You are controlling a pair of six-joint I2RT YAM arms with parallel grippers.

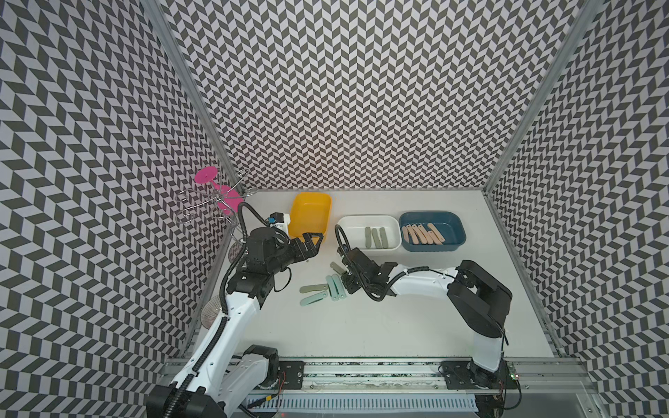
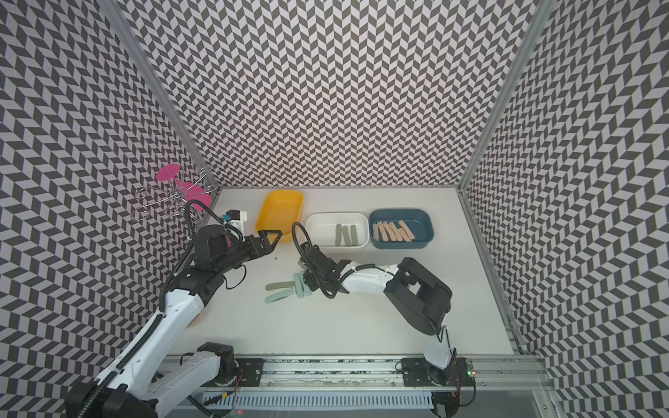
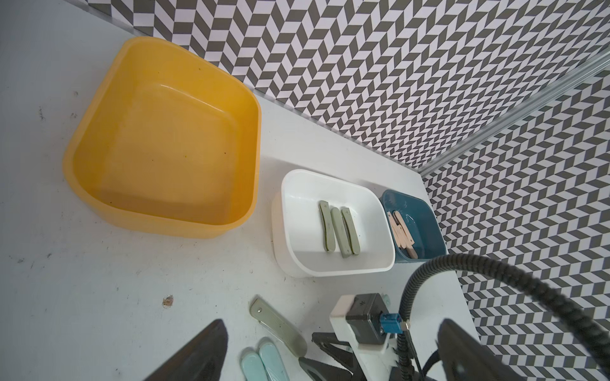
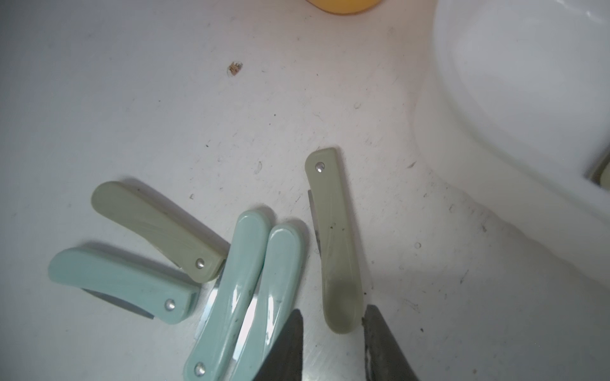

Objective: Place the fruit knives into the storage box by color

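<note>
A sage knife [image 4: 338, 247] lies alone below the white box [image 1: 368, 219], beside two mint knives [image 4: 235, 285]; a second sage knife [image 4: 149, 225] and a third mint one [image 4: 120, 282] lie left. My right gripper is low at the lone sage knife's near end, fingers apart, nothing clearly held. My left gripper [image 1: 311, 244] stands open above the table near the yellow box [image 3: 162, 146]. The white box holds three sage knives [image 3: 340, 231]; the blue box [image 3: 425, 228] holds several pink knives [image 1: 423, 234].
The three boxes stand along the back. A wire rack with pink discs [image 1: 227, 198] stands at the left edge. The front middle and right of the table are mostly bare, apart from my right arm.
</note>
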